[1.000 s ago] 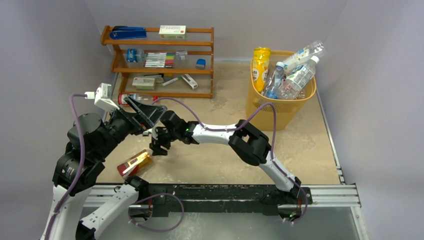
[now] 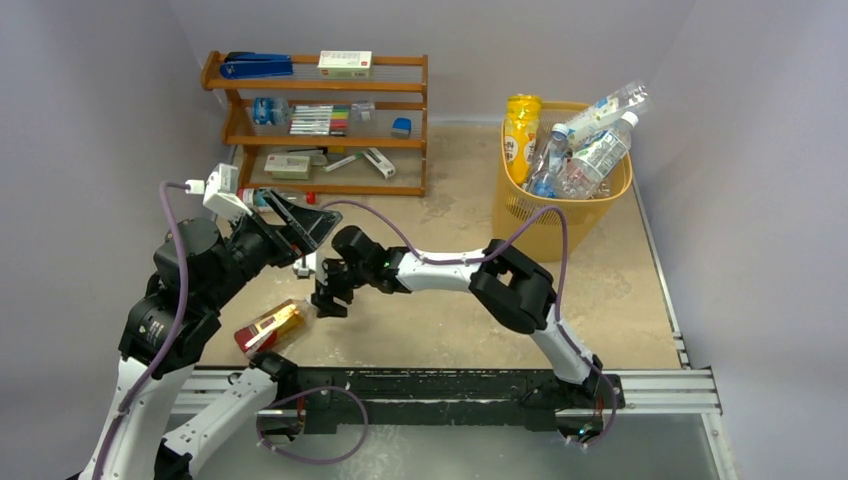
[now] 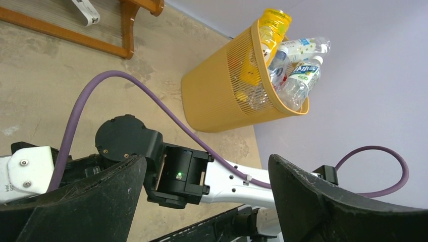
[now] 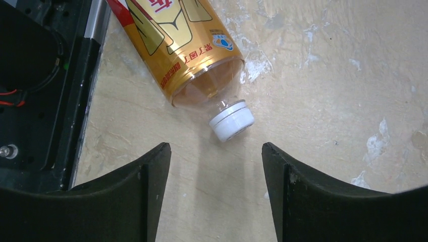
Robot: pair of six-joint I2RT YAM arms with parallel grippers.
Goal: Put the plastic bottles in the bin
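Observation:
An orange-labelled bottle (image 2: 268, 328) with a white cap (image 4: 231, 121) lies at the front left of the table. My right gripper (image 2: 326, 303) hangs open beside its cap end; in the right wrist view the cap sits just beyond the fingers. Behind my left arm another bottle with a red cap (image 2: 306, 197) lies by the rack. My left gripper (image 2: 310, 232) is raised high over the right arm, fingers apart with nothing between them. The yellow bin (image 2: 545, 235) at the back right holds several bottles (image 3: 298, 83), some sticking above its rim.
A wooden rack (image 2: 320, 140) with boxes and stationery stands at the back left. Purple cables arch over both arms. The table between the right arm and the front rail (image 2: 460, 380) is clear, as is the floor left of the bin.
Both arms have shifted slightly to the right in the top view, the right one also a little toward the front. The bottle and bin are unchanged.

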